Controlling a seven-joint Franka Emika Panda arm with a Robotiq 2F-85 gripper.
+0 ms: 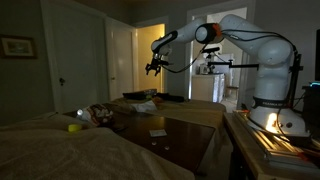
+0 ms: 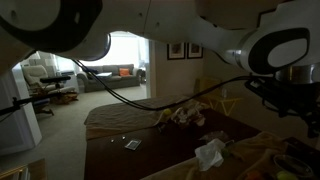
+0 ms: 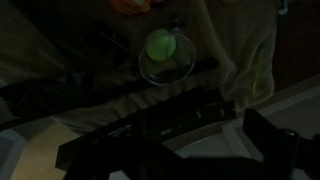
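Observation:
High over the far end of the table hangs my gripper (image 1: 154, 68), well above the objects there. It stands open in the wrist view, with nothing held between its fingers. Below it in that view are a small greenish round item (image 3: 160, 44), with a clear round rim (image 3: 168, 80) beside it, and an orange item (image 3: 130, 5) at the top edge. A tan cloth (image 3: 240, 55) lies to the right of these. The wrist view is very dark, so I cannot tell what most of the shapes are.
On the brown table (image 1: 180, 145) lie a pale flat square (image 1: 158, 133), a heap of mixed things (image 1: 97, 115) and a yellow item (image 1: 75, 128). A crumpled white item (image 2: 210, 154) lies farther along. Bare tabletop shows around the square. The arm spans high above.

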